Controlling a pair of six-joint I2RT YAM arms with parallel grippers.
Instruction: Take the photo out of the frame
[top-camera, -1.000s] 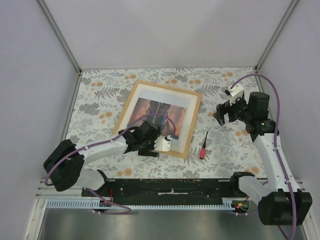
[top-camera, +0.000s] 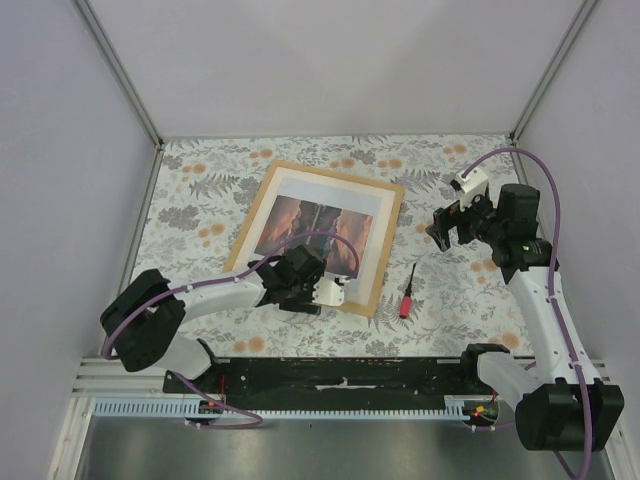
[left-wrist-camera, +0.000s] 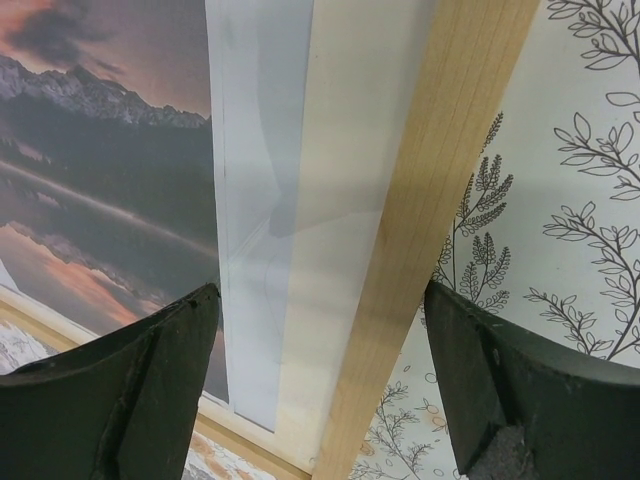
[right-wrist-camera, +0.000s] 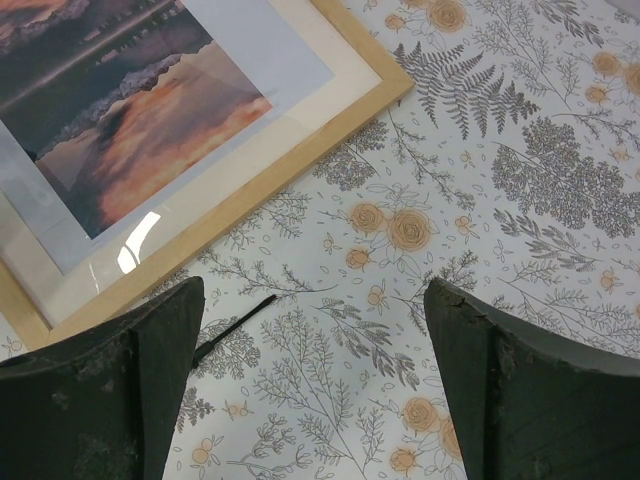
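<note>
A light wooden picture frame (top-camera: 388, 250) lies flat on the table, tilted slightly. Behind its cream mat is a sunset mountain photo (top-camera: 345, 223), with a white border. My left gripper (top-camera: 322, 295) is over the near rail. In the left wrist view its fingers stand apart, the wooden rail (left-wrist-camera: 420, 170) running between them. One finger (left-wrist-camera: 175, 365) is over the mat and photo side, the other (left-wrist-camera: 490, 365) over the tablecloth; whether they touch the rail I cannot tell. Away to the right, my right gripper (top-camera: 437, 226) stands open above bare cloth, nothing between its fingers.
A screwdriver with a red handle (top-camera: 405, 306) lies right of the frame; only its dark shaft (right-wrist-camera: 235, 331) shows in the right wrist view. The floral tablecloth (top-camera: 462, 310) is clear around it. Grey walls border both sides and the back.
The left arm has shifted slightly right in the top view, its gripper staying by the near rail. The frame, the screwdriver and the right arm look unmoved.
</note>
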